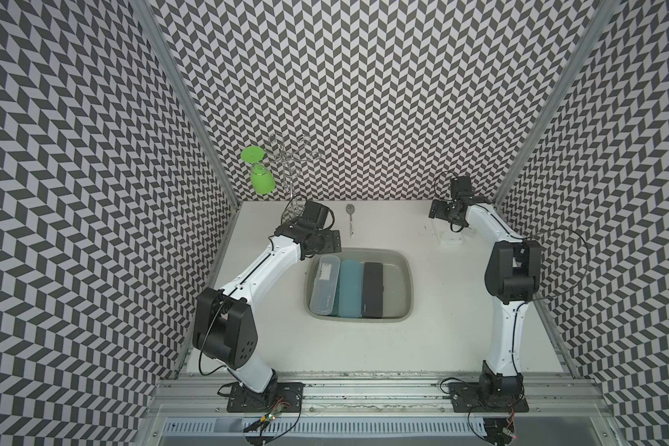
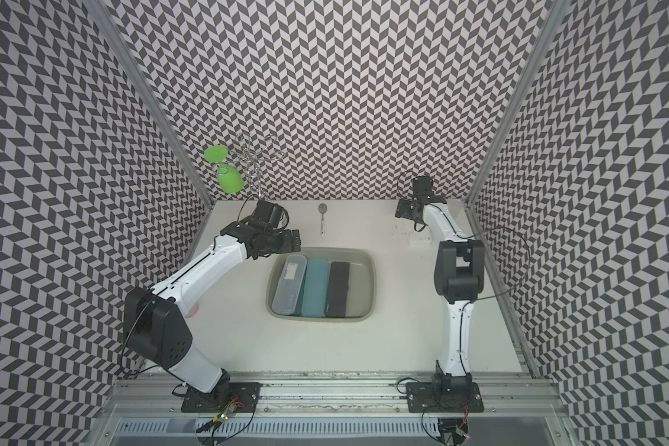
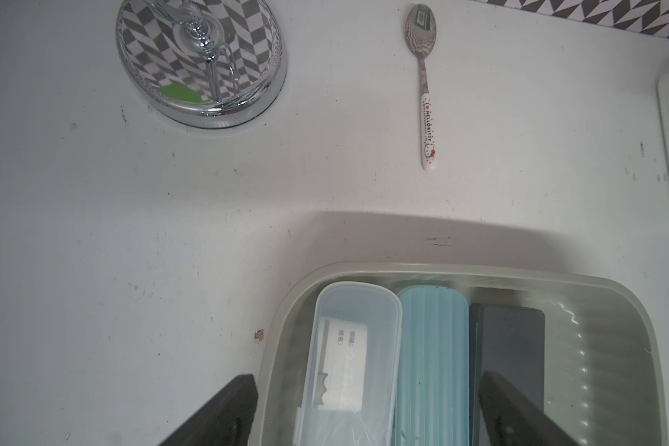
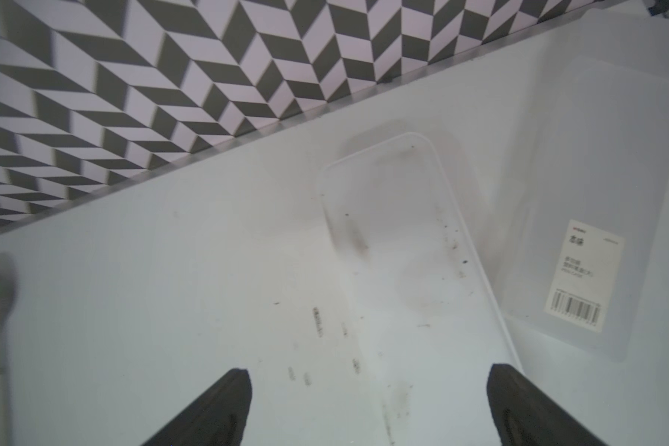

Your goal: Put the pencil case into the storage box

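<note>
The grey-green storage box [image 1: 398,293] stands mid-table. Inside it lie, side by side, a translucent case [image 3: 355,356], a teal case [image 3: 432,364] and a dark grey case [image 3: 513,334]. My left gripper is open above the box's far left part, nothing between its fingers. In the right wrist view, a long whitish plastic case or tray [image 4: 423,245] lies on the table, with a translucent labelled case [image 4: 602,178] to its right. Over this back right area, my right gripper is open and empty, its fingertips flanking the near part of the whitish piece.
A metal stand [image 3: 200,67] holding a green goblet [image 1: 261,178] is at the back left. The spoon [image 3: 425,89] lies behind the box. A pink item [image 2: 192,309] shows partly behind the left arm. Bare table surrounds the box's front.
</note>
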